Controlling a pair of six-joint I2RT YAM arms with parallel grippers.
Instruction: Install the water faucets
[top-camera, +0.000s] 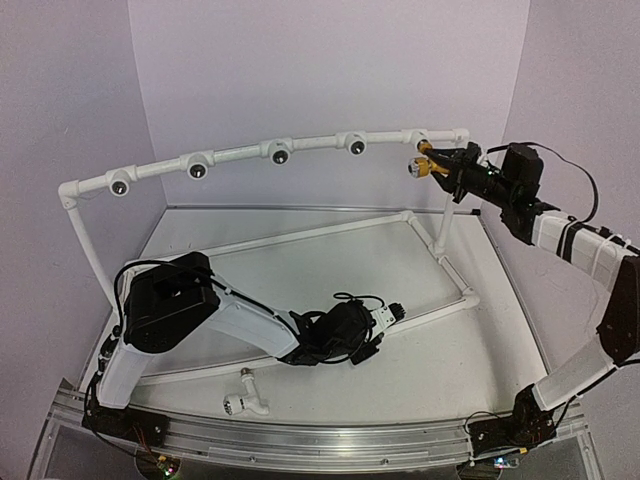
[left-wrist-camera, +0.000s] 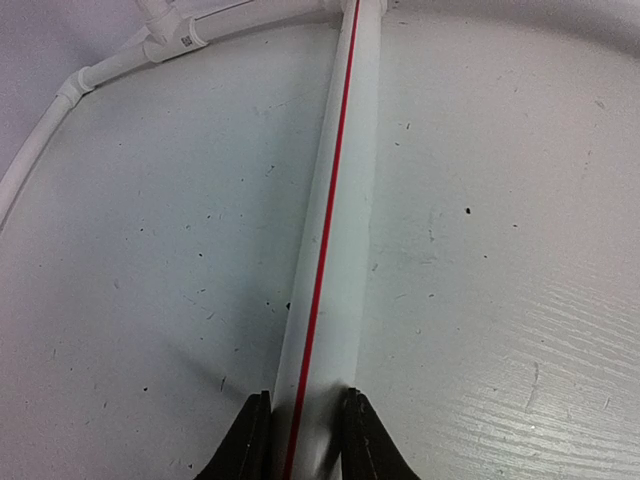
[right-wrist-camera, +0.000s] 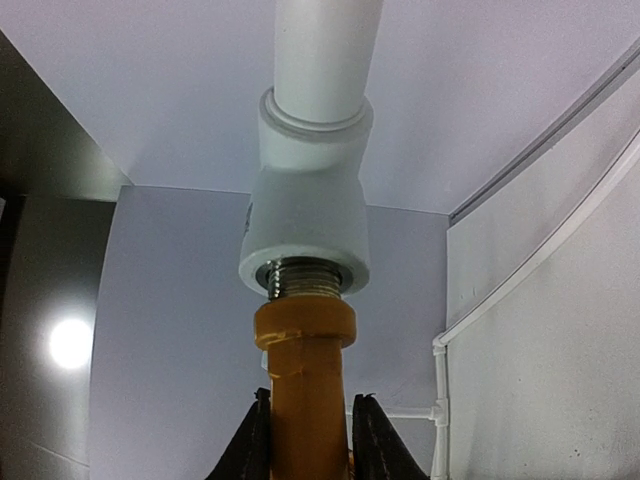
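Note:
A yellow faucet (top-camera: 420, 168) is held by my right gripper (top-camera: 432, 160) at the rightmost tee fitting (top-camera: 412, 134) on the upper pipe. In the right wrist view the faucet's threaded end meets the white fitting (right-wrist-camera: 305, 215), with some thread showing; the fingers are shut on its yellow body (right-wrist-camera: 305, 400). My left gripper (top-camera: 385, 335) is low by the frame's front pipe; in the left wrist view its fingertips (left-wrist-camera: 250, 430) straddle or touch a pipe (left-wrist-camera: 330, 250) with a red line, and whether they grip it is unclear.
Four other tees with dark openings line the upper pipe (top-camera: 240, 152). A loose white fitting with a valve (top-camera: 250, 404) lies on the board at the front left. The board's right side (top-camera: 500, 350) is clear.

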